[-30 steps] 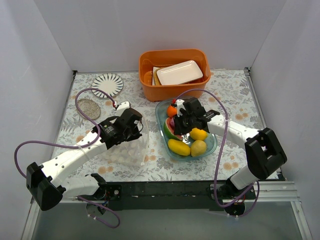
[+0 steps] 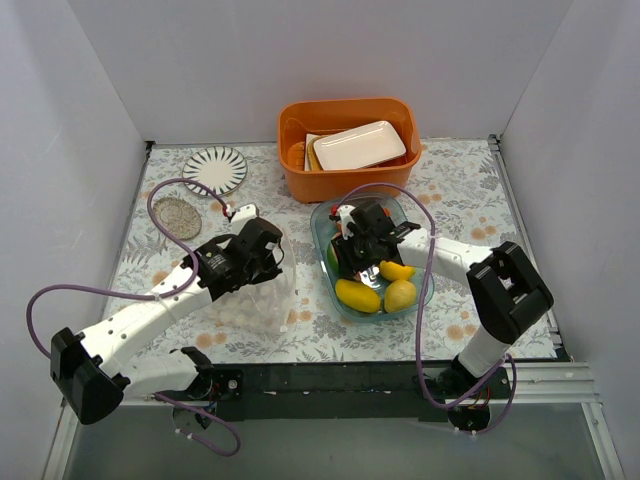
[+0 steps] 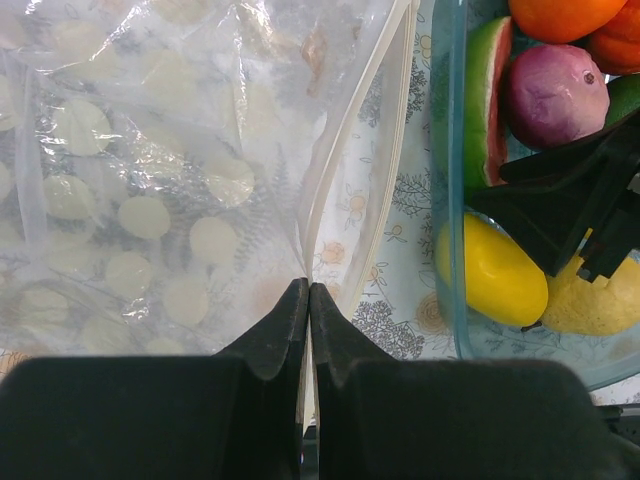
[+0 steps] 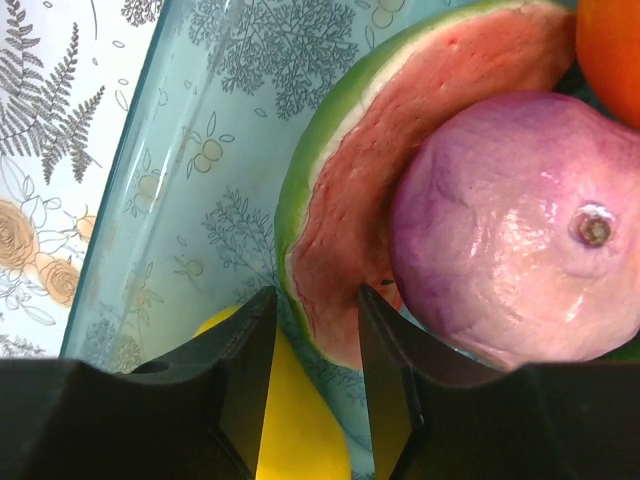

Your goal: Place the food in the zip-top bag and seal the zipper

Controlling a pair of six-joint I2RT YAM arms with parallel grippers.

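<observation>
The clear zip top bag [image 3: 140,200] lies flat at the left, its zip edge pinched at the tips of my shut left gripper. In the right wrist view, my right gripper is open over the lower end of a watermelon slice [image 4: 350,230], one finger to each side; whether they touch it I cannot tell. A purple onion-like vegetable [image 4: 500,230] rests against the slice. A yellow fruit [image 3: 495,275] lies below it in the clear blue tray [image 3: 457,200], and an orange fruit [image 3: 565,15] sits at the far end.
More produce lies in the tray, including a yellow-brown potato-like piece [image 2: 400,295]. Behind the tray stands an orange bin [image 2: 345,110] holding a white dish [image 2: 360,146]. A striped plate [image 2: 215,170] and a round woven mat [image 2: 177,218] are at the back left. The table's right side is clear.
My right gripper has moved left and lower in the tray, over the watermelon slice, which it now largely hides from above. The left arm and the bag have stayed almost still.
</observation>
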